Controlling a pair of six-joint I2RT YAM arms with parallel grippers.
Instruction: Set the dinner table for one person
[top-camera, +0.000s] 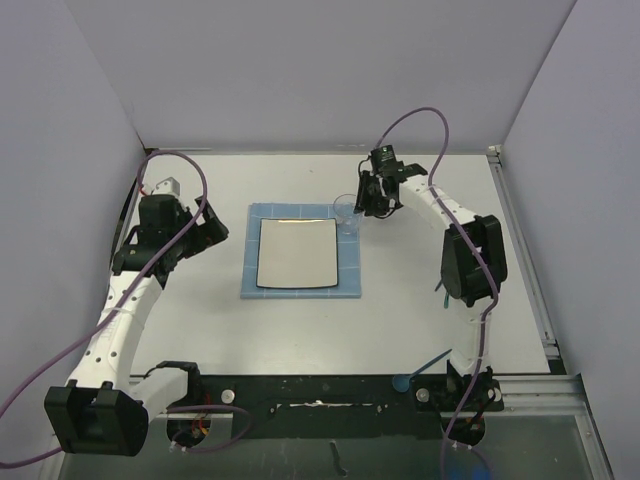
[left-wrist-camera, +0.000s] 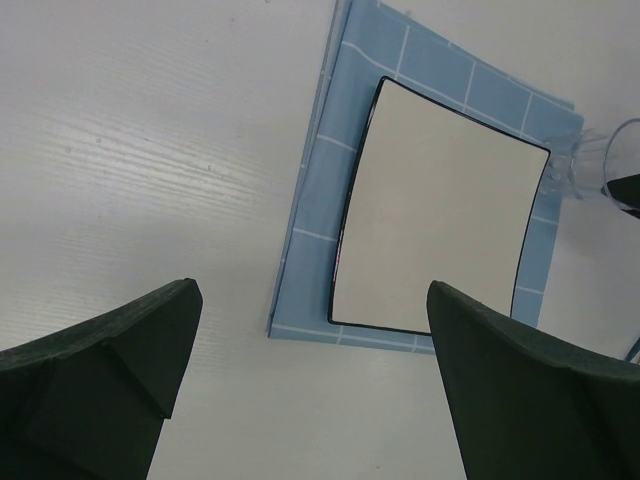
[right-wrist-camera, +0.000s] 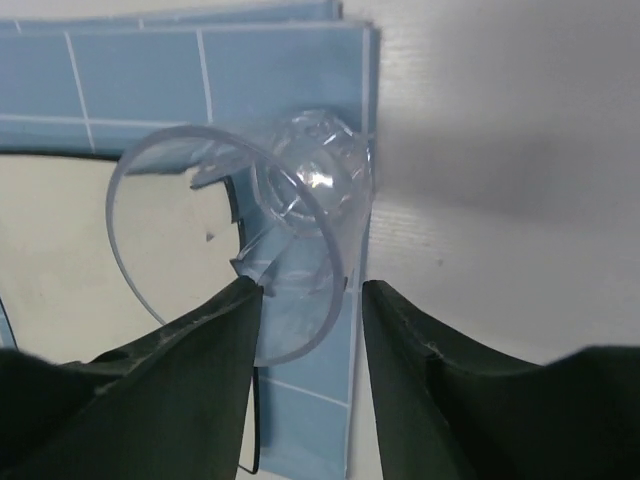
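A clear glass (top-camera: 347, 214) stands on the upper right corner of the blue placemat (top-camera: 300, 293), beside the cream square plate (top-camera: 298, 255) with its dark rim. My right gripper (top-camera: 363, 206) is at the glass's right side. Seen from the right wrist, the fingers (right-wrist-camera: 410, 350) are spread, and the near rim of the glass (right-wrist-camera: 337, 275) passes between the tips with a gap showing. My left gripper (top-camera: 212, 220) hangs open and empty over the table, left of the placemat; the left wrist view also shows its fingers (left-wrist-camera: 130, 370) wide apart.
Small thin blue and green items (top-camera: 446, 299) lie on the right of the table, partly hidden by the right arm. A blue round-ended utensil (top-camera: 402, 382) is at the front edge. Bare table (top-camera: 290, 340) lies in front of the placemat.
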